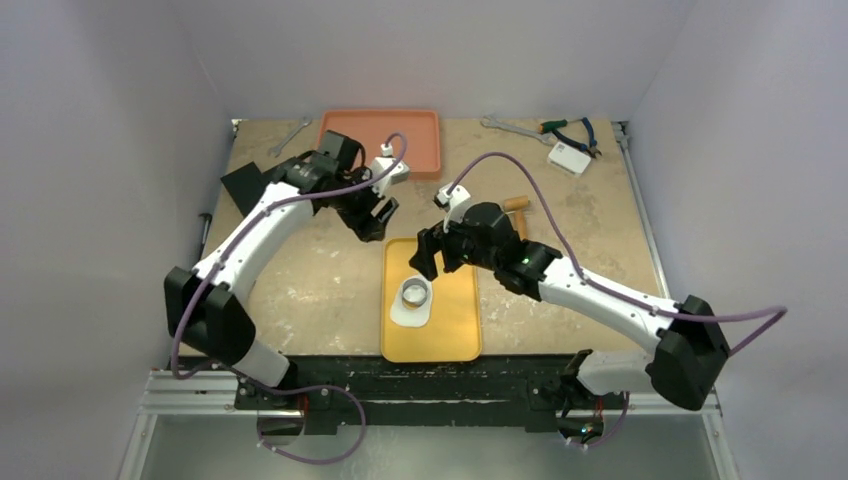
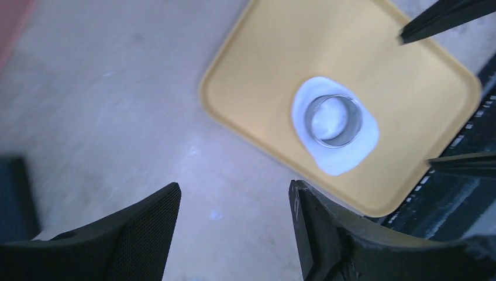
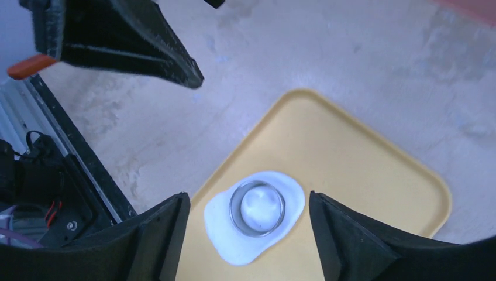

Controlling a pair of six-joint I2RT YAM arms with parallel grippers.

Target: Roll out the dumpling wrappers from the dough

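A flattened white sheet of dough (image 1: 410, 316) lies on the yellow tray (image 1: 453, 340), with a metal ring cutter resting on it; both also show in the right wrist view. My left gripper (image 1: 378, 220) is raised over the table to the upper left of that tray, open with nothing between its fingers. My right gripper (image 1: 430, 258) hangs above the tray just behind the ring, also open and empty. A wooden roller (image 1: 520, 225) lies to the right of the tray, partly hidden by the right arm.
A salmon tray (image 1: 420, 130) sits at the back, partly behind the left arm. Dark plates (image 1: 243, 188) lie at the left. A wrench (image 1: 515, 128), pliers (image 1: 590, 140) and a white box (image 1: 568, 158) are at the back right, another wrench at the back left. At the table's front left lies a trowel with an orange handle.
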